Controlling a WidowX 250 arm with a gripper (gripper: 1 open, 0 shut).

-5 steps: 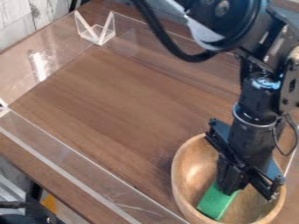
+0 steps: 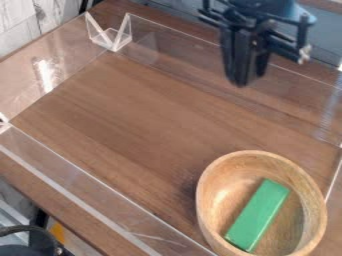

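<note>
A green rectangular block (image 2: pixel 258 214) lies inside a light wooden bowl (image 2: pixel 211 208) at the bottom right of the table. My gripper (image 2: pixel 243 62) is high at the top right, above the back of the table and away from the bowl, dark and blurred. I see nothing held in it; its fingers are closed together.
The wooden tabletop (image 2: pixel 127 120) is clear in the middle and left. Clear plastic edging runs along its sides, with a clear bracket (image 2: pixel 110 33) at the back left corner.
My gripper has moved from down in the bowl up and toward the back of the table. The green block remains in the bowl.
</note>
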